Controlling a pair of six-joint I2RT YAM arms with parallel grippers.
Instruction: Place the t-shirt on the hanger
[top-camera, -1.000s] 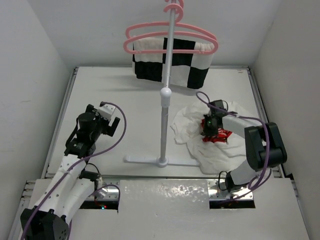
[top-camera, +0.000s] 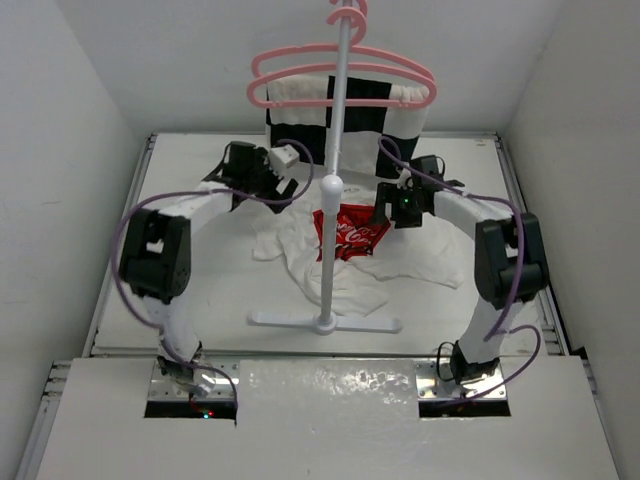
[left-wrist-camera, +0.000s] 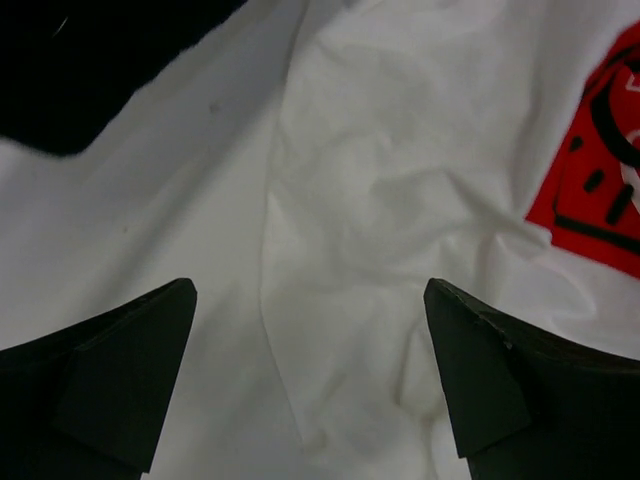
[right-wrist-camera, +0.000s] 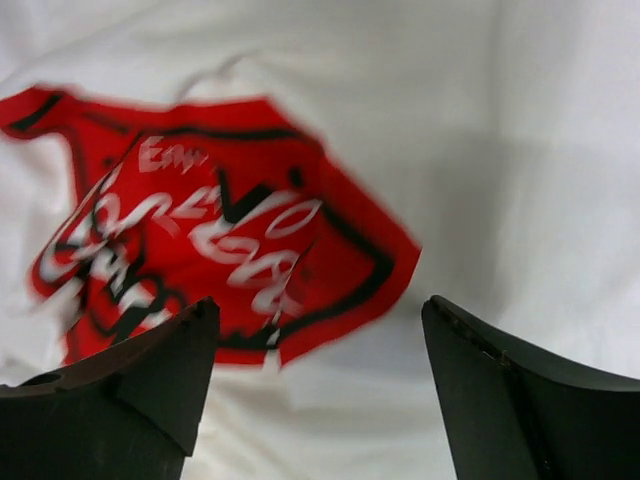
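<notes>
A crumpled white T-shirt with a red print lies spread on the table behind the stand's pole. My left gripper hangs over its left part; in the left wrist view the fingers stand open above bare cloth. My right gripper is over the right side, its fingers apart above the red print, nothing seen held between them. Pink hangers hang high on the white stand.
A checkered cloth hangs at the back. The stand's foot spans the front middle. Bare table shows at left.
The shirt has shifted from the right to the middle. My left arm has swung toward the back and right over it. The shirt moved left.
</notes>
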